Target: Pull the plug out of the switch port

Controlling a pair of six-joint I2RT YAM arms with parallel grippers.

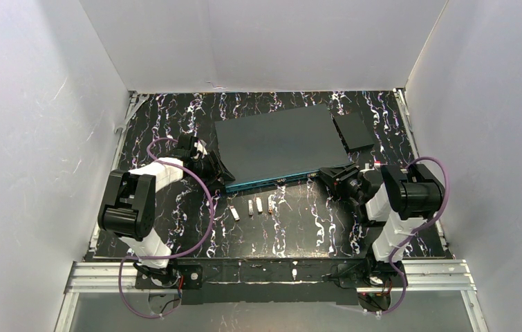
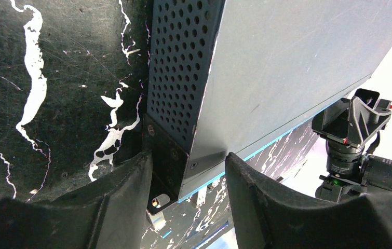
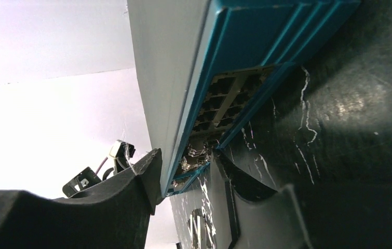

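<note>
The switch (image 1: 282, 142) is a wide, flat dark box with a teal front edge, lying slightly turned on the table. In the right wrist view, its port block (image 3: 225, 98) runs along the front, and a small metallic plug-like piece (image 3: 198, 152) shows at a port farther along. On either side of that piece are the fingertips of my right gripper, apart; contact cannot be told. My left gripper stands with parted fingers around the switch's front left corner, by its dark bracket (image 2: 165, 155).
Several small pale modules (image 1: 259, 205) lie on the dark marbled table in front of the switch. A black box (image 1: 353, 131) lies beside its right side. Purple cables (image 1: 211, 214) loop over both arms. Open table shows at the front middle.
</note>
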